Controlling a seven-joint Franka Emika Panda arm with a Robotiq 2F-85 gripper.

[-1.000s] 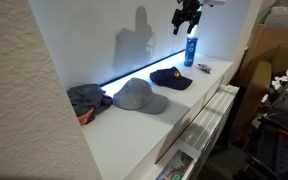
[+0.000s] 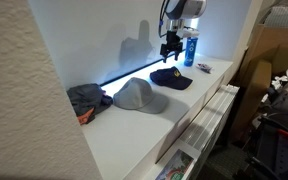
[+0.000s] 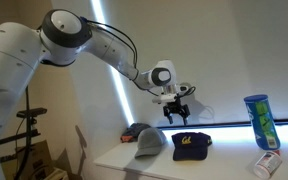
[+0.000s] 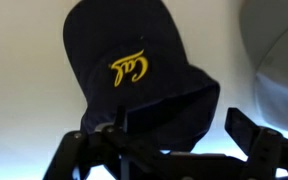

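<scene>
A navy cap (image 4: 109, 60) with yellow "Cal" lettering lies on the white ledge (image 2: 119, 145). Above it hangs my gripper (image 3: 176, 115), its fingers apart and nothing between them. In the wrist view the cap's crown and opening fill much of the picture, and the gripper shows dark at the bottom edge. A grey cap (image 2: 139, 96) sits beside the navy one, partly seen at the right of the wrist view. Beyond the grey cap is a dark, bunched cloth or hat (image 2: 88, 101).
A tall blue can (image 3: 261, 120) stands at the ledge's other end, with a small white container (image 3: 267, 164) lying near it. The wall rises close behind the caps. A white ribbed radiator shows below the ledge's front.
My gripper has come down and a little toward the caps, closer over the navy cap. The caps, can and other items have stayed put.
</scene>
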